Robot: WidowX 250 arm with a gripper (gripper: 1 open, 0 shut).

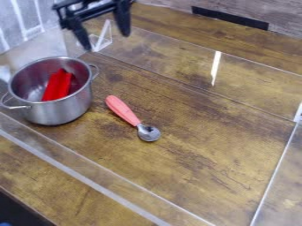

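Observation:
My black gripper [99, 33] hangs blurred at the top of the view, above and behind a steel pot [56, 108], its fingers spread open with nothing seen between them. The two-handled pot stands on the left and holds a red object [56, 86] lying inside. To the pot's right, a spoon with a pink handle [124, 109] and a metal bowl lies on the wooden table [218, 150].
Clear panels or strips edge the table at the left and right. The middle and right of the wooden surface are largely free. A dark slatted object [267, 19] is at the top right.

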